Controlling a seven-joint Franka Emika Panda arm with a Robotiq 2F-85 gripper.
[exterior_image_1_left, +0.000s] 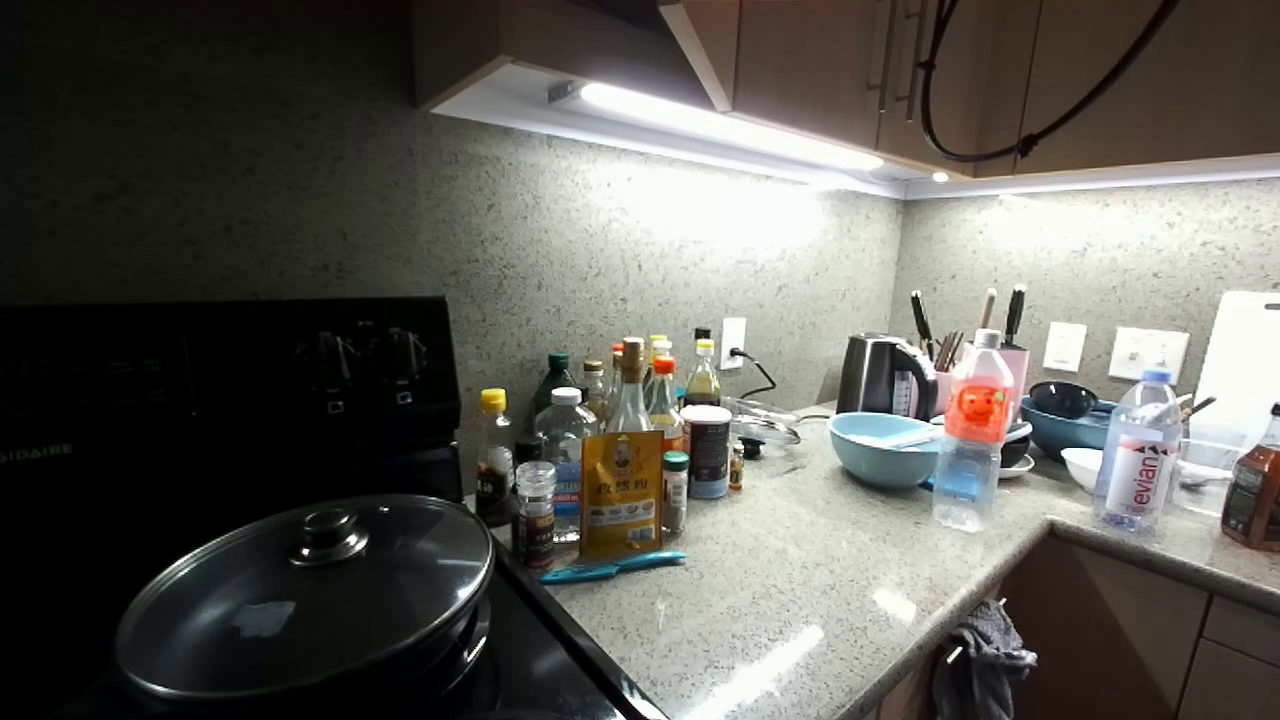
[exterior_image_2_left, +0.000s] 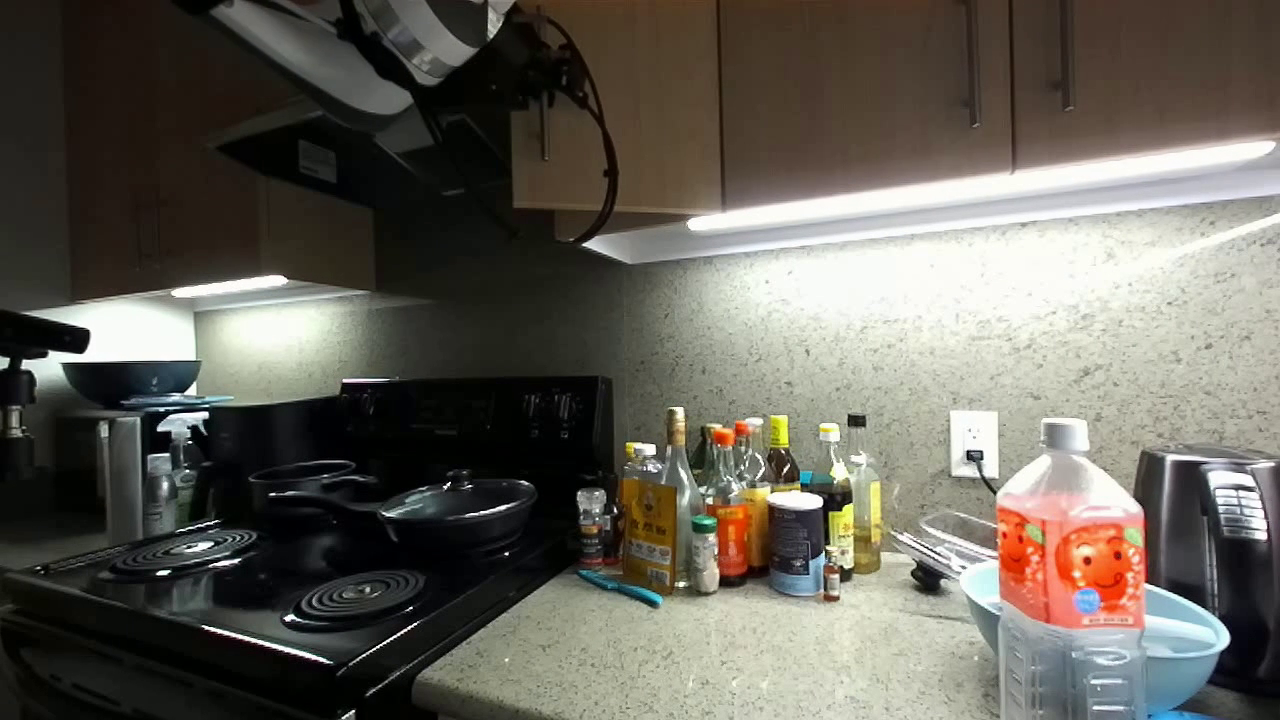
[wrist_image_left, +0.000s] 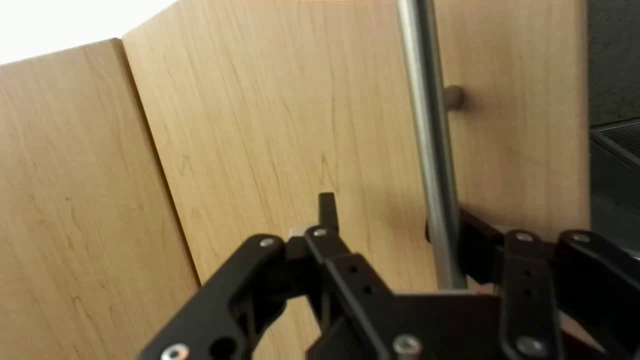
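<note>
A metal bar handle stands out from a light wood cabinet door in the wrist view. My gripper is part open around the bar's lower stretch. The right finger lies close against the bar, while a wide gap separates the left finger from it. In exterior view 2 the same door stands ajar, with the arm in front of it at the top. My fingertips cannot be made out there, and exterior view 1 shows the door's edge jutting out.
Neighbouring cabinet doors are shut. Below stand several bottles, a blue bowl and a tall plastic bottle on the counter. A lidded pan sits on the stove. My arm's cable hangs by the cabinets.
</note>
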